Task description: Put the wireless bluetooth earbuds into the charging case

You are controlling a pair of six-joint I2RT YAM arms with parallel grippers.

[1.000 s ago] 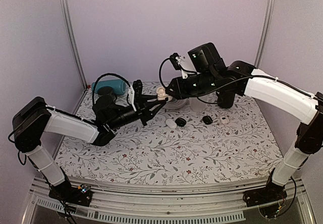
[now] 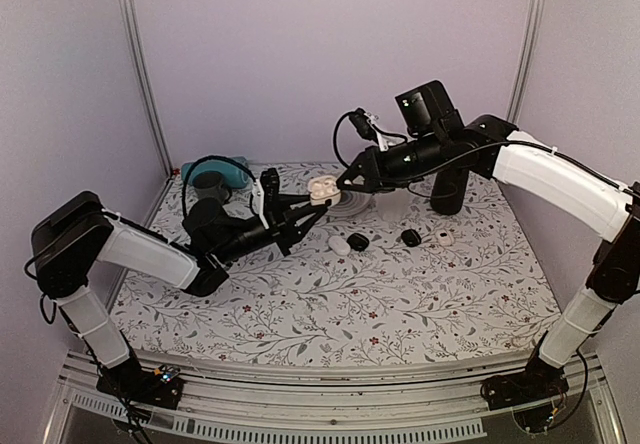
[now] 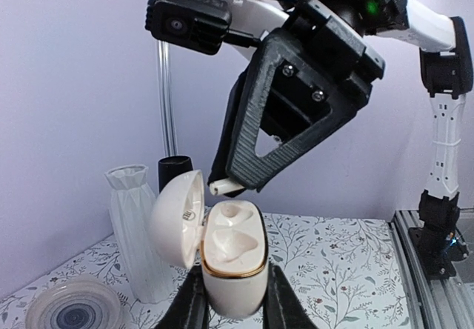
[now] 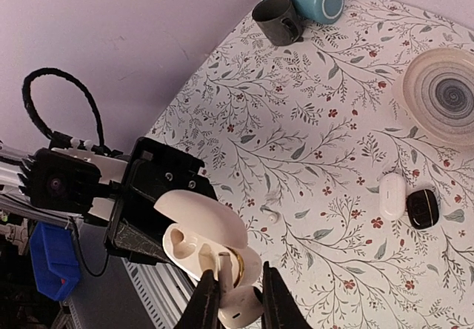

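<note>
The white charging case (image 3: 235, 251) stands with its rounded lid (image 3: 178, 218) raised, and my left gripper (image 2: 308, 209) is shut on its lower body. Two hollows show inside, and neither has an earbud in it. Just above the case is my right gripper (image 2: 350, 178), shut on a white earbud. From the left wrist view, the earbud's stem (image 3: 226, 187) pokes out below the right fingers, apart from the hollows. The right wrist view shows the earbud (image 4: 241, 307) between the fingertips, its stem pointing toward the open case.
On the flowered table lie a white oval object (image 4: 392, 195), a black one (image 4: 423, 209) and a tiny white piece (image 4: 272, 216) too small to identify. A round dish (image 4: 444, 95), a dark mug (image 4: 277, 19) and a white vase (image 3: 139, 229) stand farther back. The front is clear.
My right gripper has shifted a little to the right, uncovering more of the case. The left arm and the case have moved only very slightly.
</note>
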